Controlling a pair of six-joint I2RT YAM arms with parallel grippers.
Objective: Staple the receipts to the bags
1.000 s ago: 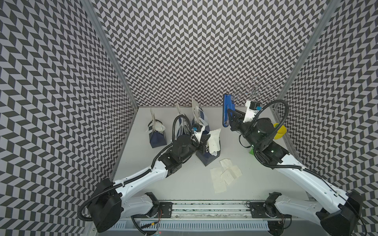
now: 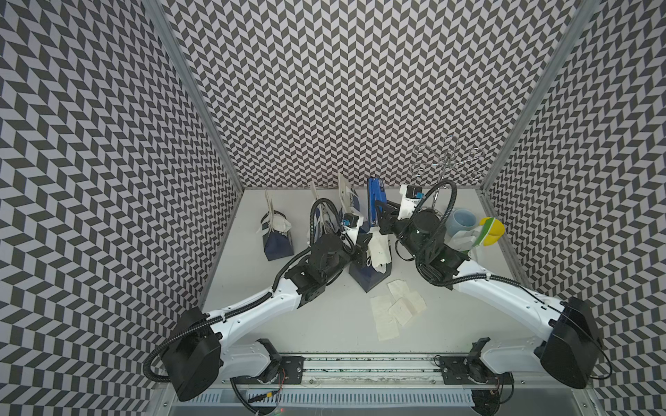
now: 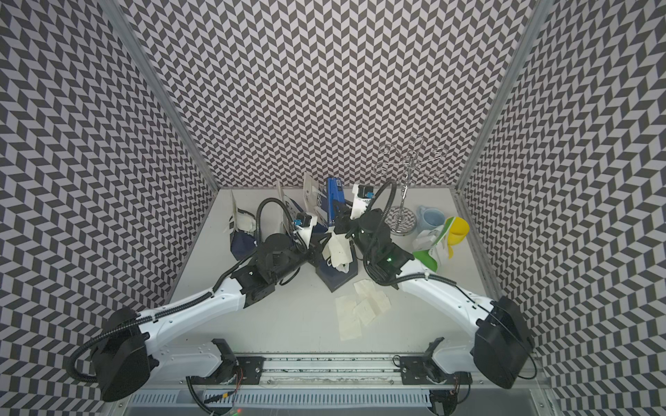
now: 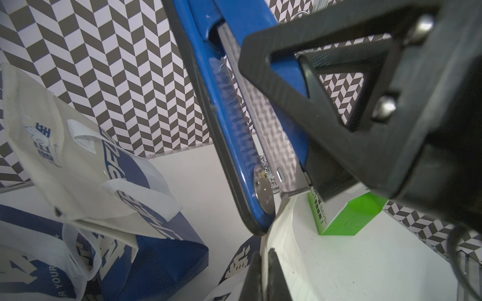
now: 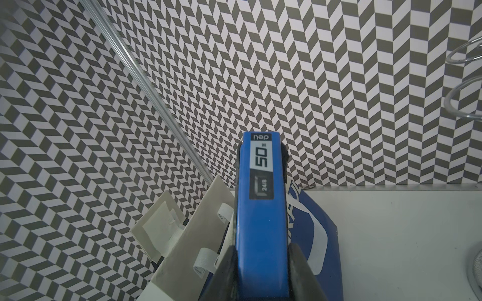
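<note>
In my right gripper, shut around its body, is a blue stapler (image 2: 376, 201). Its mouth meets the top edge of a cream paper (image 4: 288, 235), seen from the left wrist. My left gripper is shut on the top edge of the front navy-and-white bag (image 2: 367, 277) and the paper at it. Which layers lie between its fingers is hard to tell. Loose cream receipts (image 2: 399, 305) lie on the table in front of that bag.
Other bags stand at the left, one (image 2: 277, 242) apart from the rest. To the right are a wire rack (image 3: 401, 208), a blue cup (image 3: 430, 218), a green-and-white carton and a yellow cup (image 3: 454, 232). The front table is clear around the receipts.
My right gripper has carried the stapler leftward to the top of the front bag, where its mouth now meets the paper. My left gripper has shifted only slightly.
</note>
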